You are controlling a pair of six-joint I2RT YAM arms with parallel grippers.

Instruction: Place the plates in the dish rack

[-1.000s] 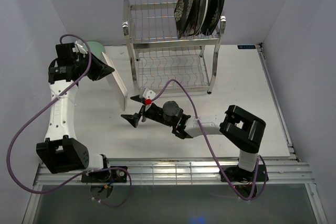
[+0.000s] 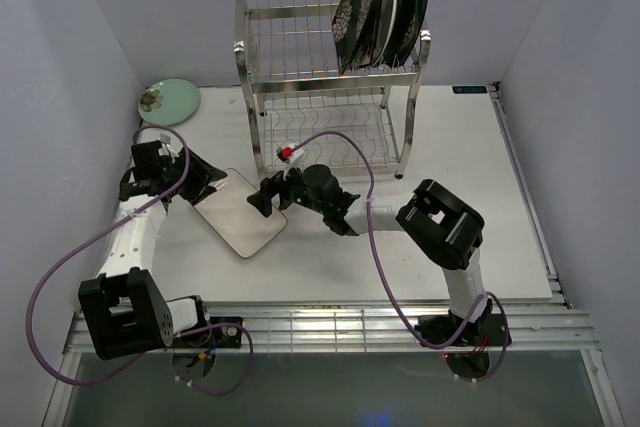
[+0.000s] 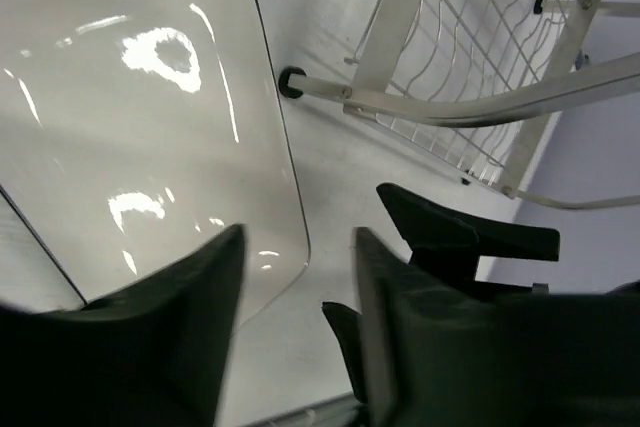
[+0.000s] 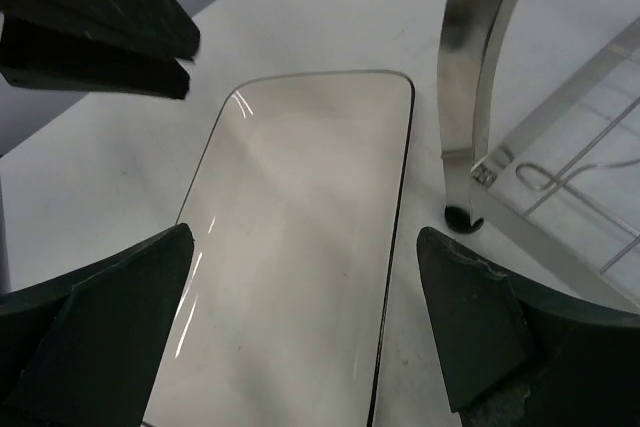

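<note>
A white square plate (image 2: 240, 217) (image 3: 140, 117) (image 4: 290, 237) lies flat on the counter beside the rack's front left leg. My left gripper (image 2: 210, 177) is over its left side, part open, with nothing visibly held. My right gripper (image 2: 270, 197) stands open over the plate's right side. The dish rack (image 2: 332, 80) holds several dark plates (image 2: 352, 12) and a white one upright at the upper right. A green plate (image 2: 169, 101) lies at the back left.
The rack's lower shelf (image 2: 330, 137) is empty. Counter space is clear to the right. Side walls and a metal rail along the front edge bound the area.
The white plate has gone from standing tilted to lying flat. My left gripper has moved down and right toward it; my right gripper has shifted slightly over it.
</note>
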